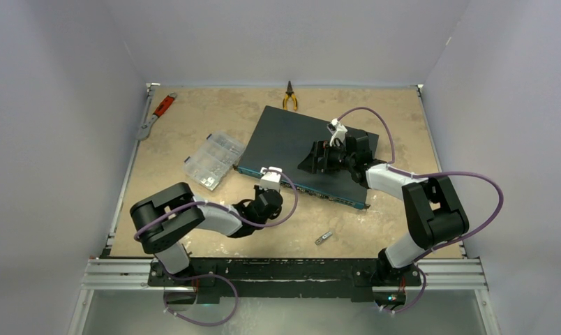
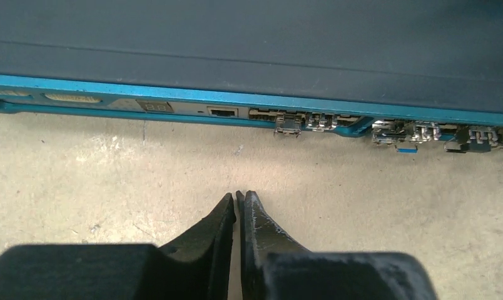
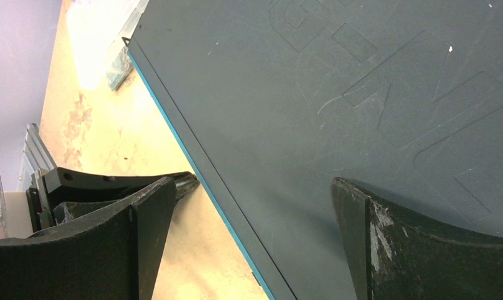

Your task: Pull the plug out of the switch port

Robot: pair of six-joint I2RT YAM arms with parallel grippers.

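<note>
The dark switch [image 1: 285, 136] lies at an angle on the table, its blue-edged front towards me. In the left wrist view, a metal plug [image 2: 288, 124] sits in a port, with another plug [image 2: 321, 122] beside it and several more further right. My left gripper is in front of this port row, apart from the plugs. Only a narrow gap separates its fingers, with nothing between them. Over the switch's top my right gripper stands wide open and empty; the left gripper's dark fingers [image 3: 183, 185] appear by the front edge.
A loose small metal module [image 1: 324, 238] lies on the table in front of the switch. To the left stands a clear compartment box [image 1: 213, 160]. Pliers [image 1: 289, 96] lie behind the switch, and a red-handled tool [image 1: 156, 116] at the far left. The front table strip is mostly free.
</note>
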